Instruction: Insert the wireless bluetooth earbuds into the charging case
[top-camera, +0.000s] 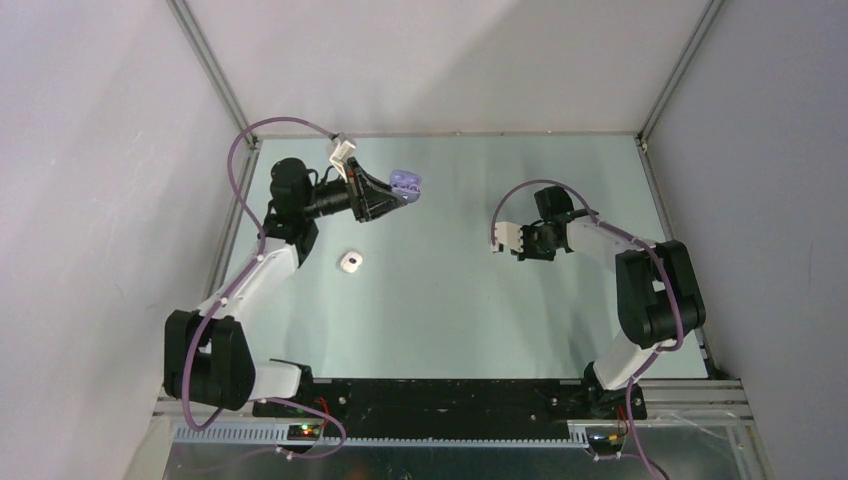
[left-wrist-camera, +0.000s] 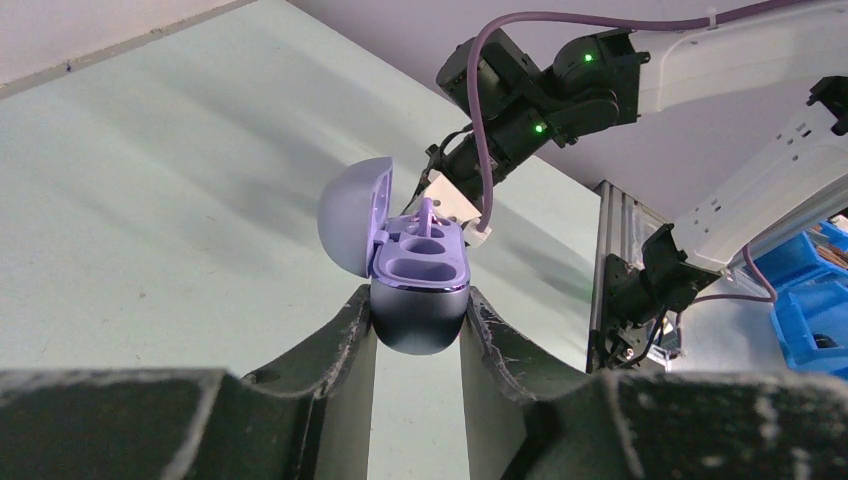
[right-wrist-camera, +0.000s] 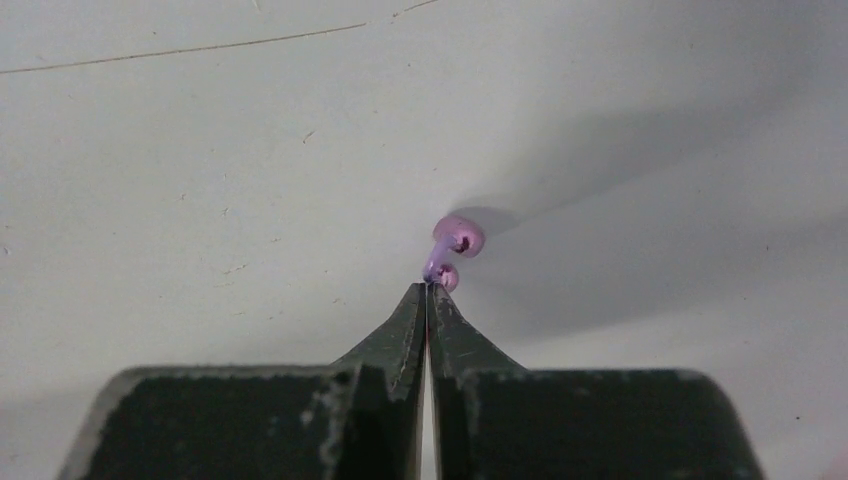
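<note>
An open lilac charging case (top-camera: 405, 185) is held upright in my left gripper (top-camera: 392, 200), its lid raised; the left wrist view shows the case (left-wrist-camera: 418, 263) between both fingers, its slots facing up. In the right wrist view a small lilac-pink earbud (right-wrist-camera: 455, 236), with what may be a second bud or its stem (right-wrist-camera: 440, 272) below, sits at the tips of my right gripper, whose fingers are nearly together; whether they grip it is unclear. From above, that gripper points down at the table on the right and hides the earbud.
A small white square object (top-camera: 351, 261) lies on the table below the left gripper. The middle and front of the pale table (top-camera: 440, 310) are clear. Walls bound the table at the back and sides.
</note>
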